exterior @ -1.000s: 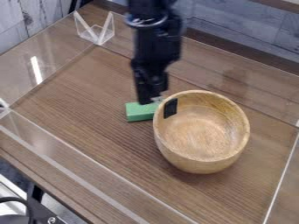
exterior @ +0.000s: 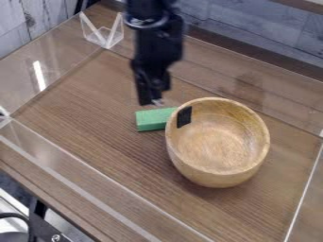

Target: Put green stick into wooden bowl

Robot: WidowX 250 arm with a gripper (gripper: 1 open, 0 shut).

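The green stick (exterior: 154, 119), a short green block, lies on the wooden table just left of the bowl, its right end close to or behind the rim. A round, light wooden bowl (exterior: 217, 156) stands right of centre, and no object shows inside it. My black gripper (exterior: 144, 93) hangs from the top of the view, above and behind the stick, apart from it. The dark, blurred fingers do not show clearly how wide they stand. The stick is not between them.
A dark patch (exterior: 184, 116) sits on the bowl's left rim. Clear wire-like racks stand at the back left (exterior: 104, 28) and left edge. The table's left and front are otherwise bare. Dark cables lie at the lower left corner.
My gripper moved slightly left, away from the bowl, ending behind the stick. Stick and bowl look unmoved.
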